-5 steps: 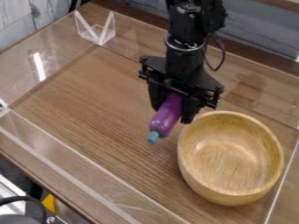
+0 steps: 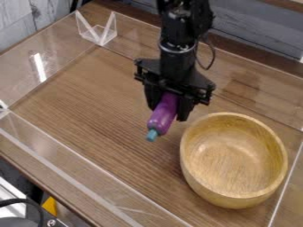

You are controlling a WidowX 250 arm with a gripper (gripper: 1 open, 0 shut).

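Note:
My black gripper (image 2: 165, 89) hangs at the centre of the view, shut on a purple object (image 2: 165, 115) with a light blue tip pointing down toward the front left. It is held above the wooden table (image 2: 83, 120), left of a large empty tan bowl (image 2: 233, 160), apart from it.
A clear wire-like holder (image 2: 97, 27) stands at the back left. The table is open on the left and in front. A raised edge runs along the back right.
The gripper has shifted a little to the left, away from the bowl, still holding the purple object. The bowl has not moved.

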